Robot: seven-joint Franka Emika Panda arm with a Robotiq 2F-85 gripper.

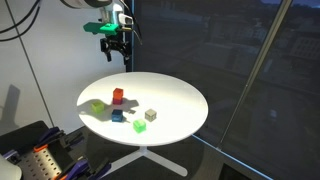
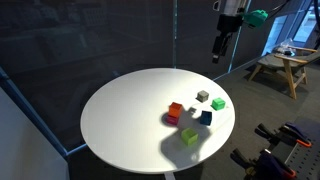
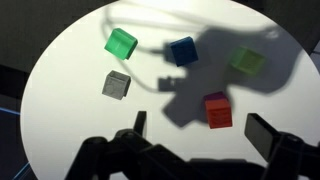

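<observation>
My gripper (image 1: 118, 62) hangs high above the far left of the round table, open, with nothing between its fingers. Both dark fingers (image 3: 140, 123) show wide apart in the wrist view. A red block (image 3: 218, 117) appears there between and ahead of them, well below. In the second exterior view the red block (image 2: 176, 109) seems to rest on a darker pinkish block (image 2: 172, 119). Around it on the table lie a blue block (image 1: 117, 115), a yellow-green block (image 1: 97, 105), a green block (image 1: 139, 126) and a grey block (image 1: 151, 114), each standing apart.
The white round table (image 2: 120, 125) is bare over its far side from the blocks. Shadows of the arm fall across the blocks in the wrist view. A wooden chair (image 2: 285, 68) stands off in the background, away from the table.
</observation>
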